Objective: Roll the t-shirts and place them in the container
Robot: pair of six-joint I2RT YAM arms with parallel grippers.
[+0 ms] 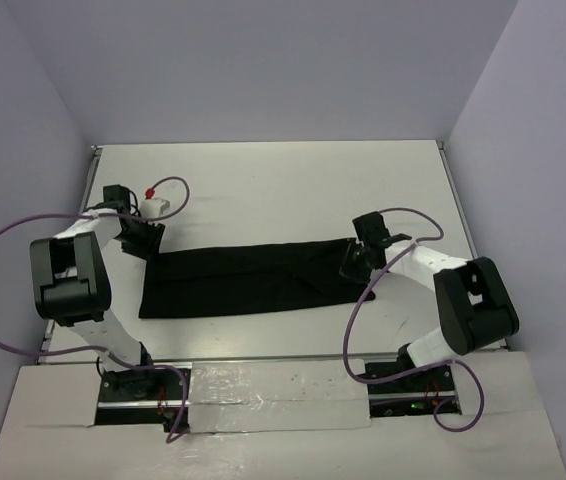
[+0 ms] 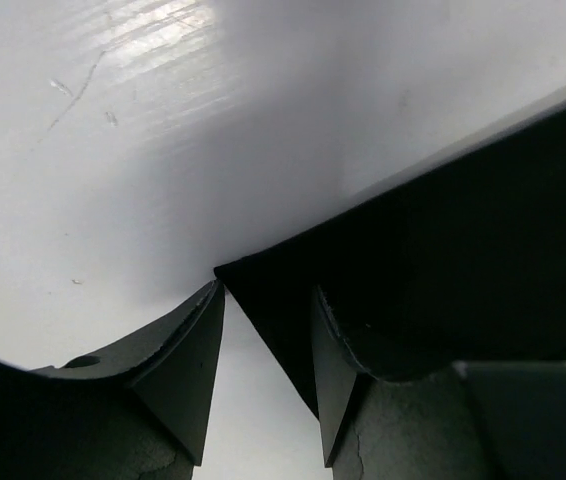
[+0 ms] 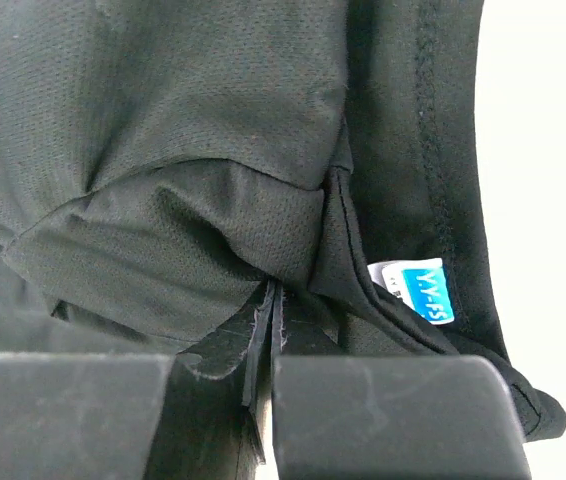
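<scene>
A black T-shirt (image 1: 233,285) lies folded into a long strip across the white table. In the left wrist view my left gripper is part open over the shirt's corner (image 2: 253,280), its fingers either side of that corner. In the right wrist view my right gripper is shut at the bunched fabric (image 3: 193,230) at the shirt's right end; whether cloth is between the fingertips is unclear. A white and blue label (image 3: 423,292) shows beside it.
The table (image 1: 263,190) is clear behind the shirt and in a narrower band in front. Grey walls stand at the back and both sides.
</scene>
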